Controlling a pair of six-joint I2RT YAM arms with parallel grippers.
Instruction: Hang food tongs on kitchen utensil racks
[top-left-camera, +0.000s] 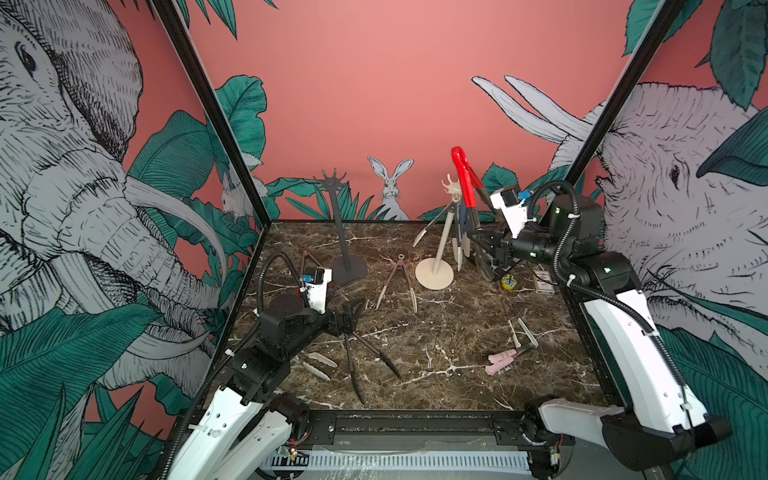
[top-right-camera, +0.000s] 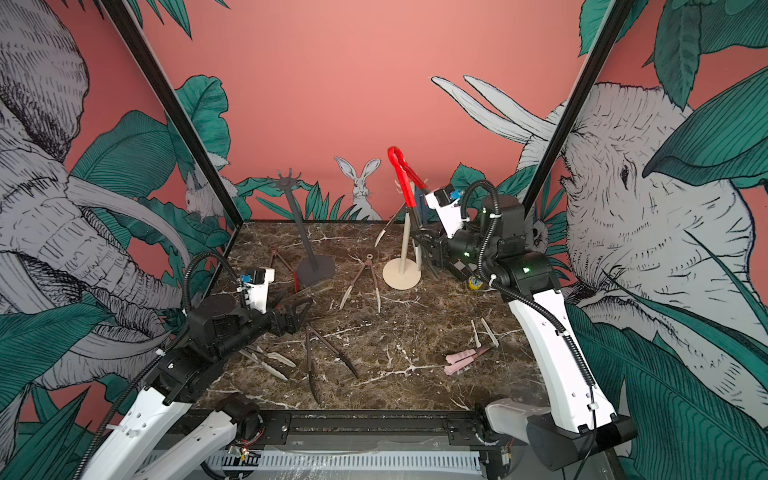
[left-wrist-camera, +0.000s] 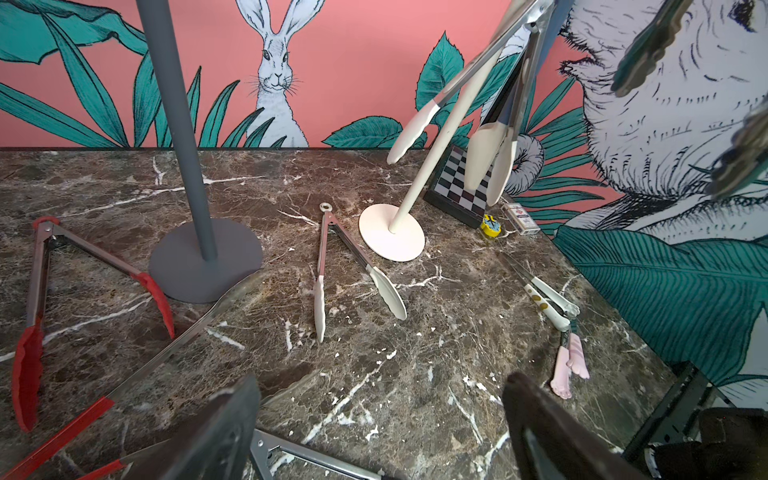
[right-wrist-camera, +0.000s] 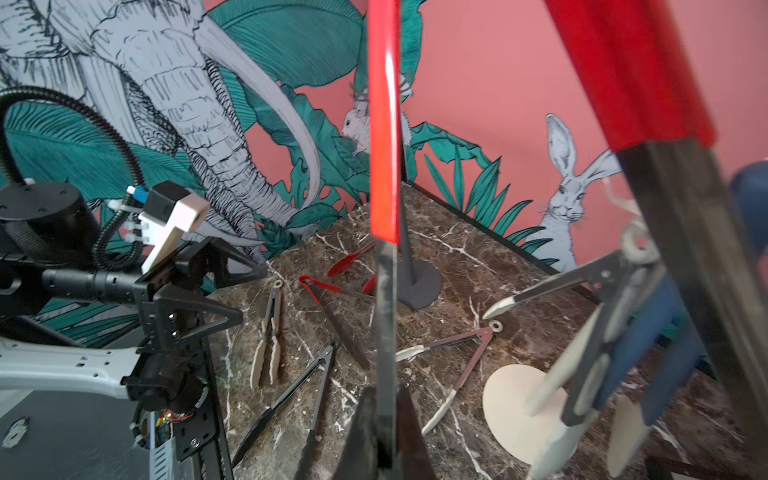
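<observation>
Red-handled tongs (top-left-camera: 461, 172) point upward beside the top of the cream rack (top-left-camera: 440, 240), their red loop above its hooks. In the right wrist view, one thin metal arm of these tongs (right-wrist-camera: 386, 320) runs down between the fingers of my right gripper, which is shut on it. White-tipped tongs (left-wrist-camera: 486, 148) and blue ones (right-wrist-camera: 632, 344) hang from the cream rack. A dark grey rack (top-left-camera: 341, 232) stands to its left with bare hooks. Over the front left of the table, my left gripper is open and empty.
White-tipped tongs (left-wrist-camera: 352, 248) lie open between the racks. Red-tipped tongs (left-wrist-camera: 38, 296) lie by the grey rack, black tongs (right-wrist-camera: 312, 384) at the front and pink-handled tongs (top-left-camera: 502, 361) front right. A yellow item (left-wrist-camera: 490, 226) sits behind. The middle front is mostly clear.
</observation>
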